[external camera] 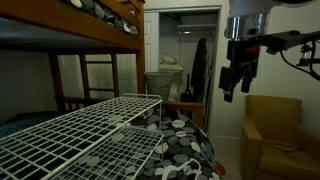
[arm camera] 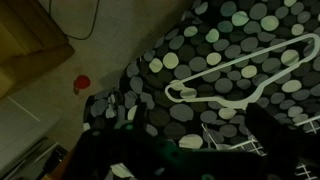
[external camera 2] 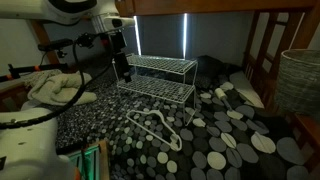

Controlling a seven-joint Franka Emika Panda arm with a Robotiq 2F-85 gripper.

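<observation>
A white clothes hanger (external camera 2: 178,145) lies flat on the dark spotted bedding (external camera 2: 215,160), close to the wire rack. In the wrist view the hanger (arm camera: 240,103) stretches from the middle toward the upper right. My gripper (external camera: 238,90) is raised in the air, its two dark fingers apart and pointing down, with empty space between them. From above, the gripper shows its fingers on either side at the bottom of the wrist view, apart from the hanger.
A white two-tier wire rack (external camera: 75,137) stands on the bedding. A brown armchair (external camera: 275,135) is at the right, and a wooden bunk frame (external camera: 85,25) overhangs the left. A wicker basket (external camera 2: 299,80) sits at the far right. Free air surrounds the gripper.
</observation>
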